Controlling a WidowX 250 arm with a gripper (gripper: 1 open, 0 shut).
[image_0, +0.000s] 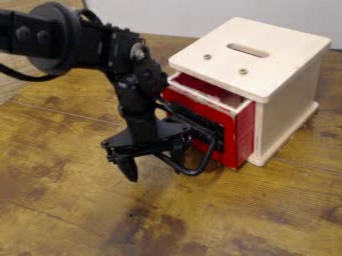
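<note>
My black gripper (142, 154) hangs low over the wooden floor, in front of the left side of a pale box (286, 112), with its fingers open and nothing clearly between the fingers. The box has a red front panel (238, 131) with a black handle on it, partly hidden behind my arm. A pale edge shows above the red panel.
The box has a slot and two small fittings on its top. The wooden floor (80, 200) is clear to the left and in front. A white wall stands behind.
</note>
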